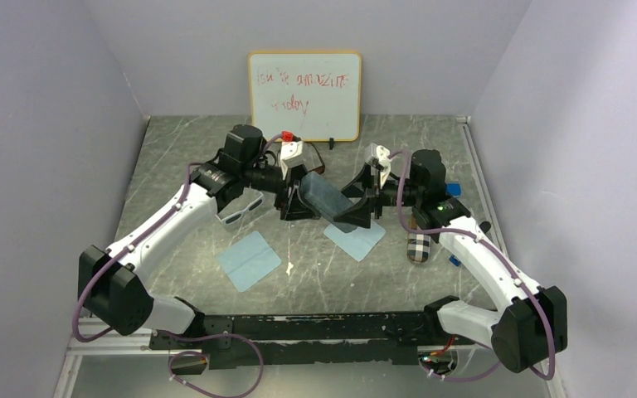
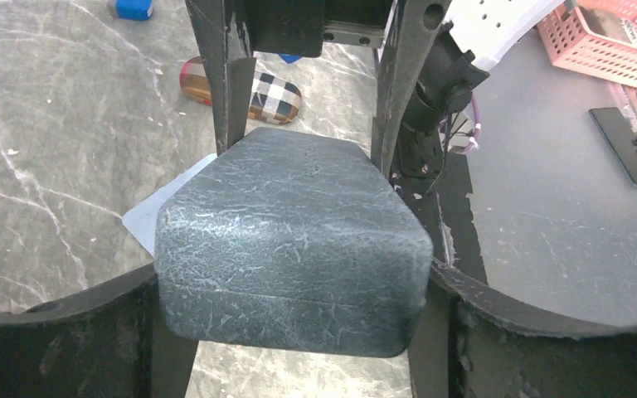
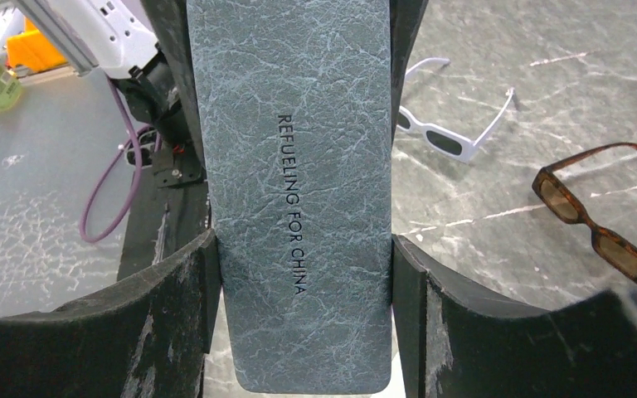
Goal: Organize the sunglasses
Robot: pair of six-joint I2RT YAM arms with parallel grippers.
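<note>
A dark slate-grey glasses case point(image 1: 326, 199), printed "REFUELING FOR CHINA" in the right wrist view, is held in the air between both grippers. My left gripper grips one end, my right gripper the other, the case filling the space between each pair of fingers. White sunglasses point(image 3: 448, 141) and brown tortoiseshell sunglasses point(image 3: 597, 232) lie on the table, partly hidden by the left arm in the top view.
A plaid case point(image 1: 419, 246) and blue objects point(image 1: 453, 189) lie at the right. Two blue cloths point(image 1: 249, 261) point(image 1: 362, 242) lie at the front. A whiteboard point(image 1: 304, 91) stands at the back.
</note>
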